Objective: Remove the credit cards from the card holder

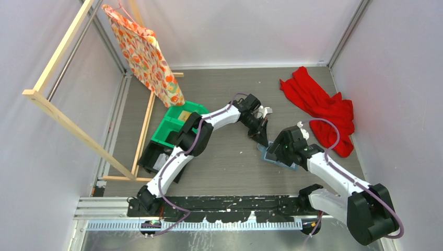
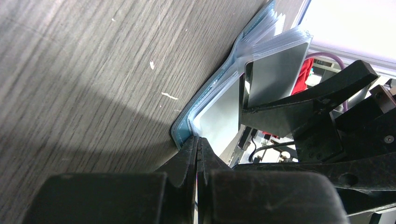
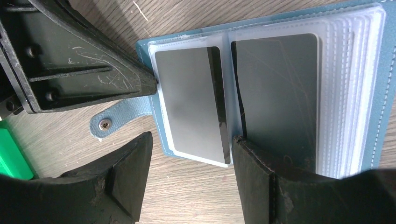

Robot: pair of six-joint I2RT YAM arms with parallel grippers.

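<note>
The blue card holder (image 3: 201, 31) lies spread open on the table, clear plastic sleeves upward. A grey card (image 3: 189, 102) sits in the left sleeve, and another dark card (image 3: 280, 88) lies in the thicker stack of sleeves to the right. My left gripper is shut, its tips at the holder's end edge; nothing clear shows between them. Above the holder, my right gripper stands open. Its left fingertip is off to the side of the grey card, and its right one is at the gap between the two cards. From above, the right gripper hides much of the holder (image 1: 263, 149).
A green box (image 1: 166, 128) and a black bin (image 1: 150, 157) stand at the left beside a wooden frame (image 1: 76, 123). A red cloth (image 1: 324, 110) lies at the back right. Bare table lies behind the holder.
</note>
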